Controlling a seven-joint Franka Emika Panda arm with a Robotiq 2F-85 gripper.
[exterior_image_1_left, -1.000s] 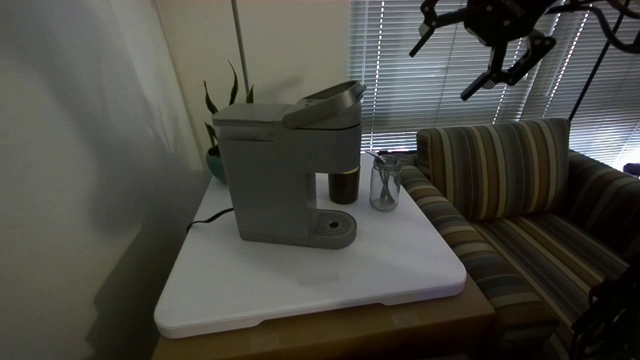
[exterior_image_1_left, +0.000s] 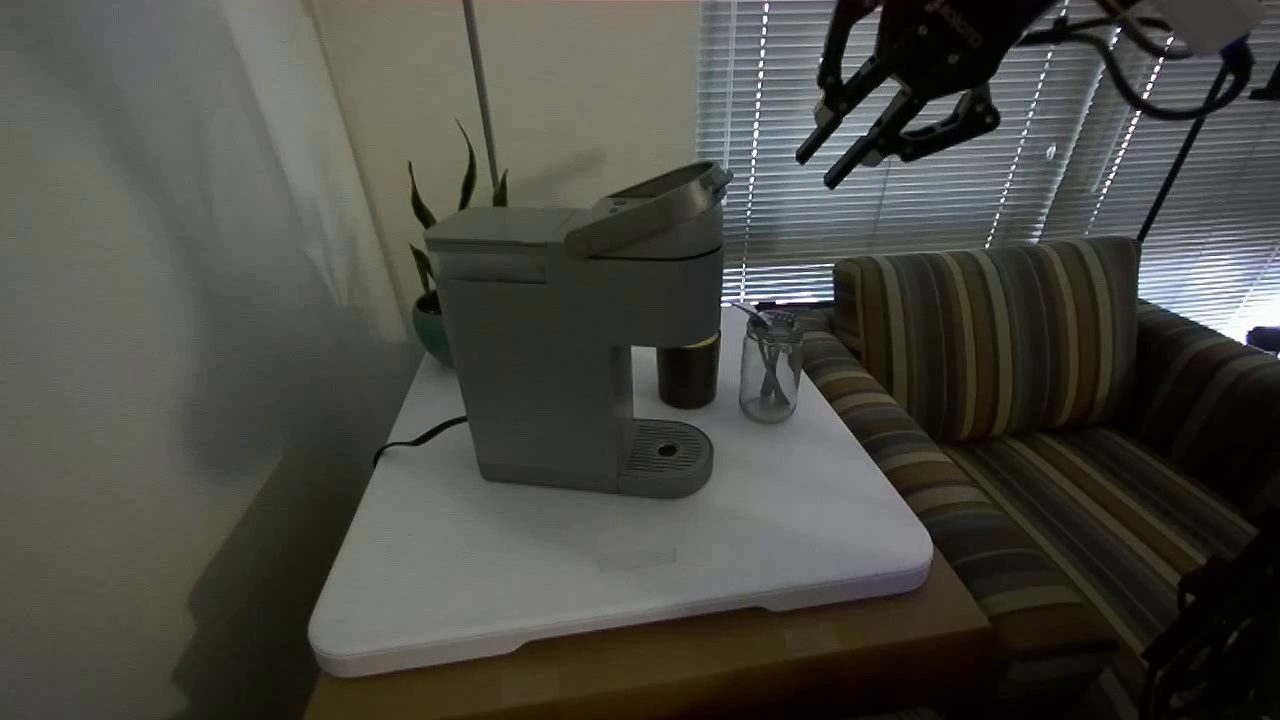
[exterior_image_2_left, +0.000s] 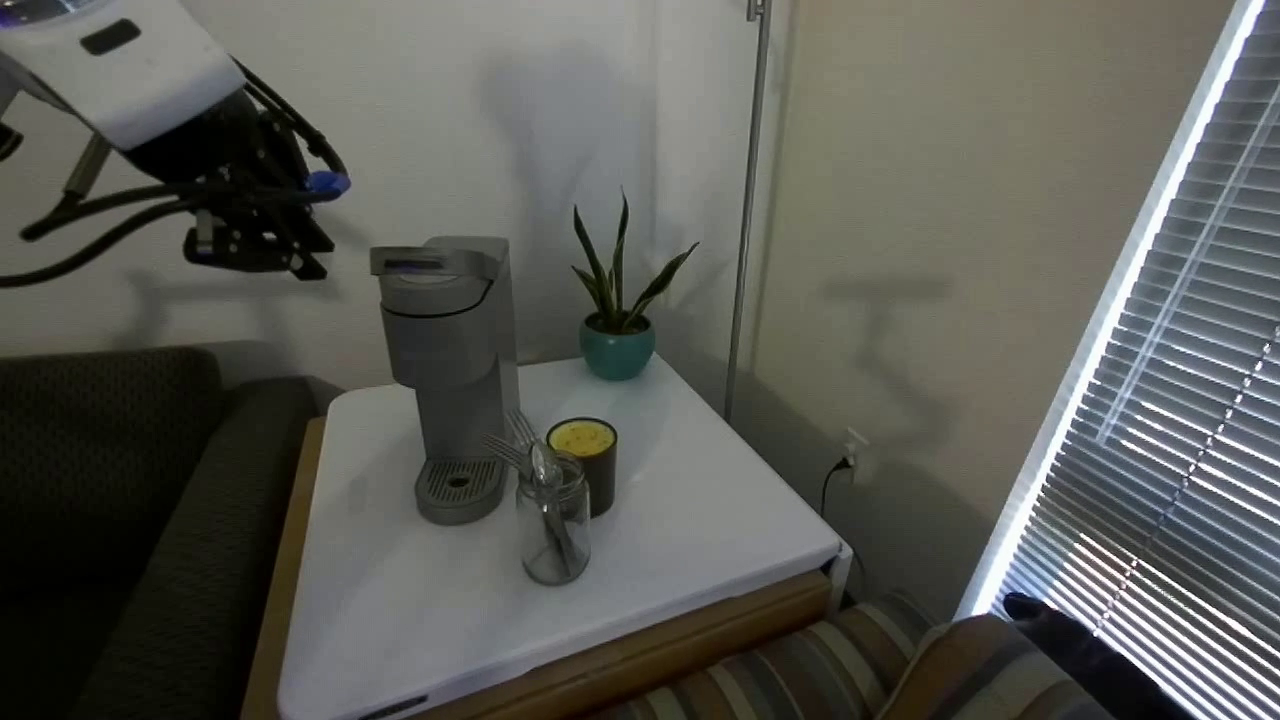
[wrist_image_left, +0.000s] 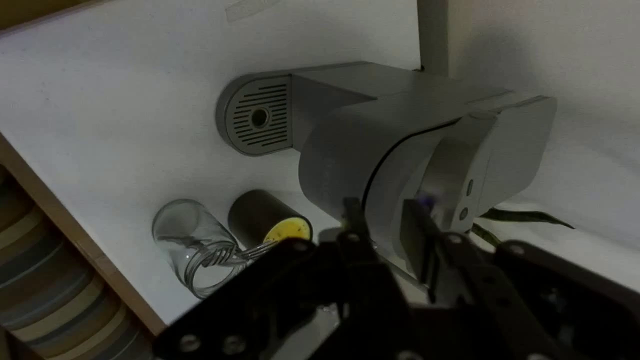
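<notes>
In exterior view 1 my gripper (exterior_image_1_left: 817, 172) hangs in the air, above and to the right of the grey coffee maker (exterior_image_1_left: 558, 342). Its two fingers stand part open, with a narrow gap and nothing between them. From the wrist, the coffee maker's top (wrist_image_left: 444, 174) lies beyond the fingertips, with air between. Its handle (exterior_image_2_left: 404, 259) faces my side, and the drip tray (exterior_image_2_left: 459, 485) below is bare. Beside the machine stand a glass jar (exterior_image_2_left: 554, 534) of forks and spoons and a dark cup (exterior_image_2_left: 600, 474) with a yellow top.
The white table (exterior_image_1_left: 720, 552) is clear in front of the coffee maker. A plant in a teal pot (exterior_image_2_left: 617, 350) stands at the back near a metal pole (exterior_image_2_left: 750, 180). A striped armchair (exterior_image_1_left: 1008, 348) borders the table, and a black cord (exterior_image_1_left: 420, 440) trails behind the machine.
My fingers have come much closer together. The gripper has shifted slightly left in exterior view 1, toward the coffee maker. Objects on the table have not moved.
</notes>
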